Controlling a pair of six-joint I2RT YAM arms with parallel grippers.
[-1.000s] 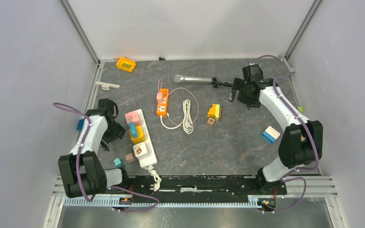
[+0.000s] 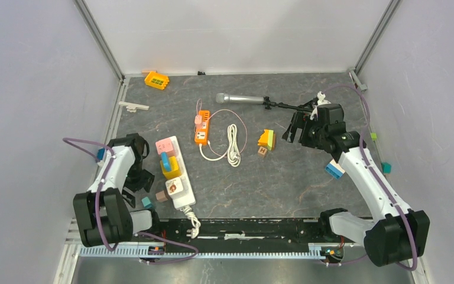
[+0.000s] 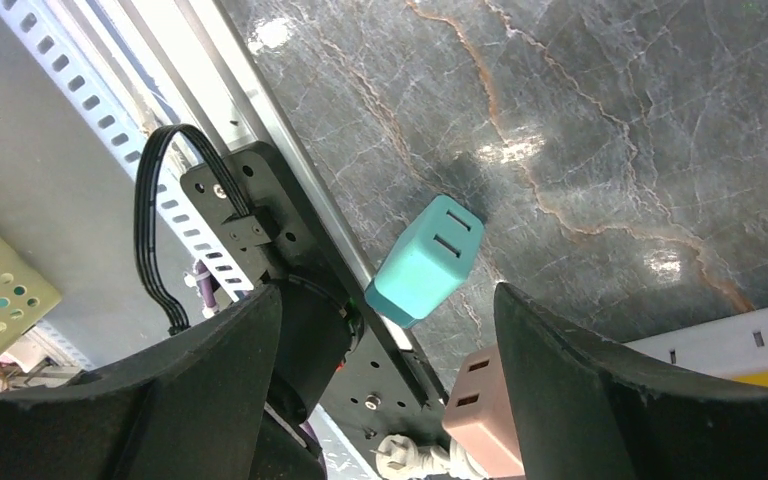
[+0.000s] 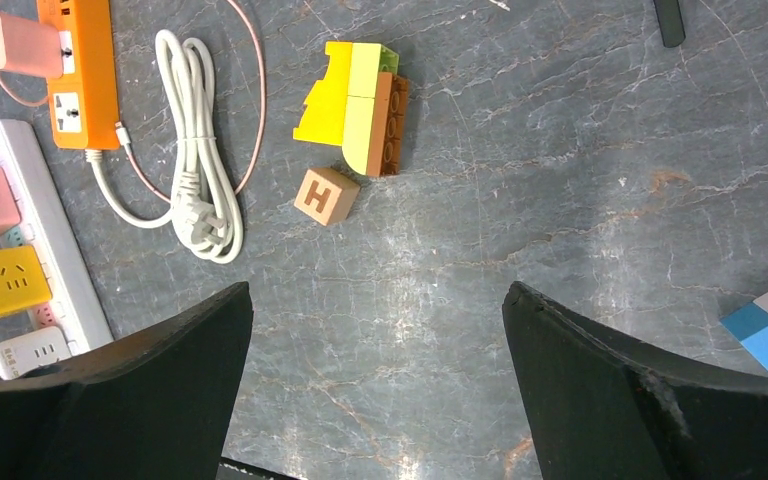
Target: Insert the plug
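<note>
A teal plug block (image 3: 428, 259) with two slots in its end lies on the table's near left edge, between the spread fingers of my left gripper in the left wrist view but not held. From above, the left gripper (image 2: 138, 190) is just left of this teal block (image 2: 147, 202). A white power strip (image 2: 182, 173) carries a pink, a yellow and a white block. Farther back stands an orange power strip (image 2: 202, 128) with a pink charger (image 2: 198, 120) on it. My right gripper is open over bare table, nothing between its fingers.
A brown block (image 2: 162, 196) sits close beside the teal one. Coiled white cable (image 2: 233, 145), yellow bricks (image 2: 266, 139) and a small brown cube (image 4: 326, 195) occupy the middle. A microphone on a stand (image 2: 240, 99) lies at the back. The front middle is clear.
The left gripper has come forward, closer to the teal block. My right arm has swung to the right and forward, its gripper also nearer the front. The objects have stayed put.
</note>
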